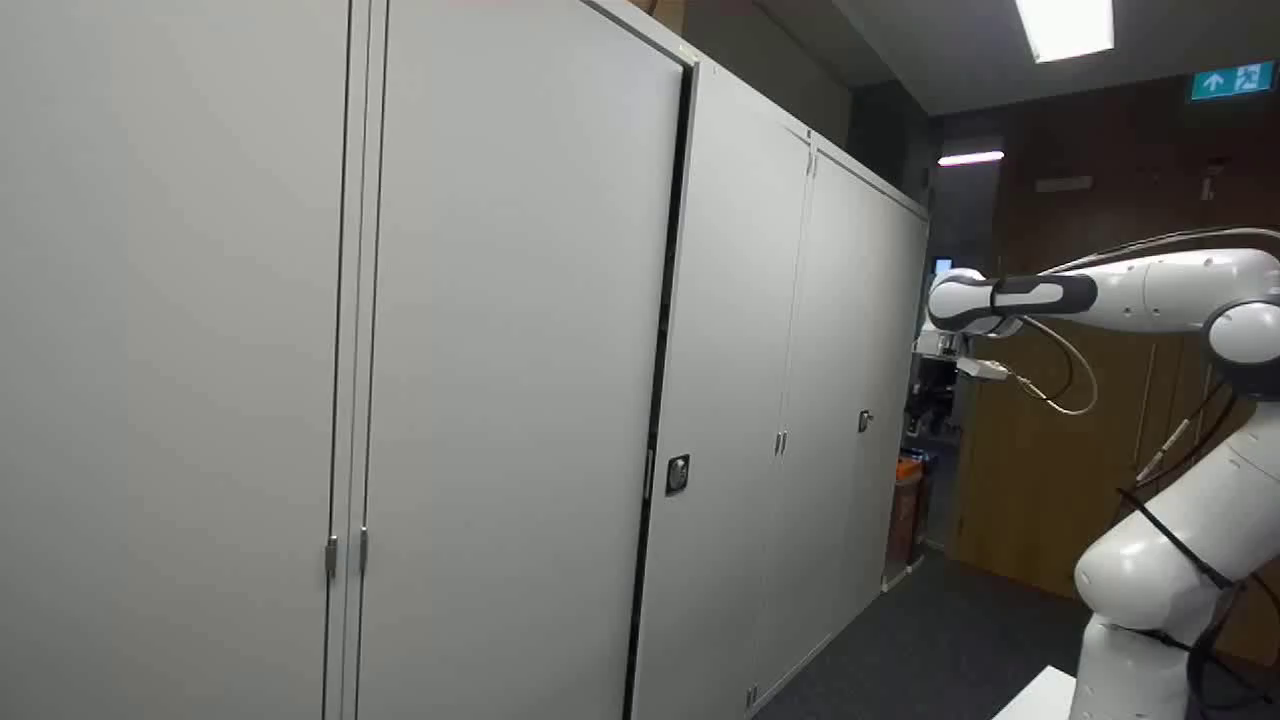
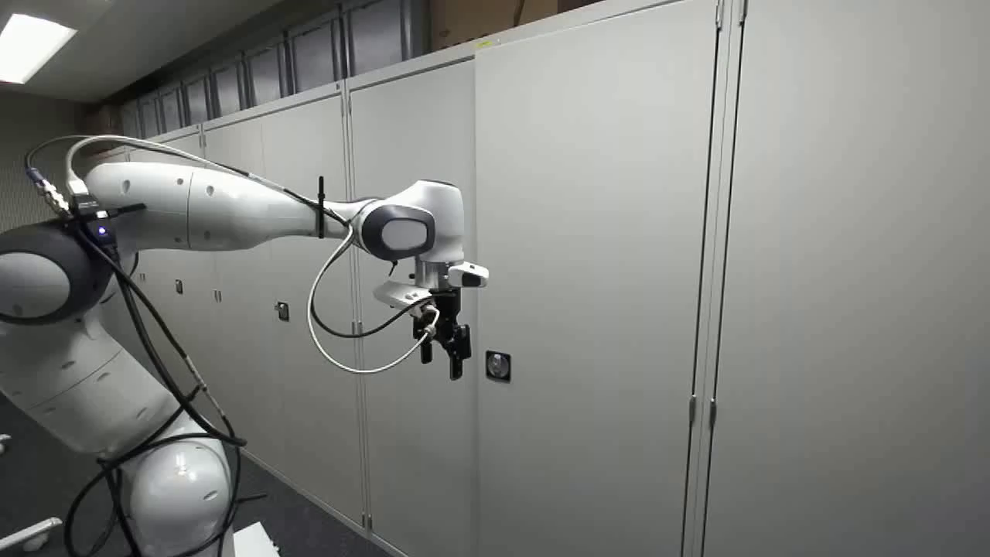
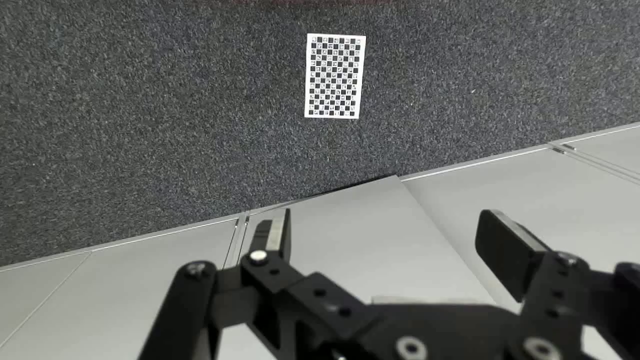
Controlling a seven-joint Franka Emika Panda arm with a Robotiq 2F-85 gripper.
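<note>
My gripper (image 2: pixel 442 357) points down in front of the grey cabinet row, its fingers apart. In the wrist view, a wide gap with nothing held in it separates the black fingers (image 3: pixel 502 252). One cabinet door (image 2: pixel 594 232) stands slightly ajar, its free edge proud of its neighbour. A dark slit runs along that edge in exterior view 1, where the door (image 1: pixel 732 300) carries a lock handle (image 1: pixel 678 473). The same lock handle (image 2: pixel 498 366) appears a little right of the fingers in exterior view 2. Whether the fingers touch the door cannot be told; the wrist view shows the ajar door (image 3: pixel 348 222) below them.
Other cabinet doors (image 1: pixel 516 360) look closed. A white sheet with a checkered pattern (image 3: pixel 334 76) lies on the dark carpet (image 3: pixel 180 120). Loose cables (image 2: pixel 320 325) hang beside the wrist. An orange-topped bin (image 1: pixel 908 468) stands beyond the cabinets. The carpet in the wrist view is otherwise clear.
</note>
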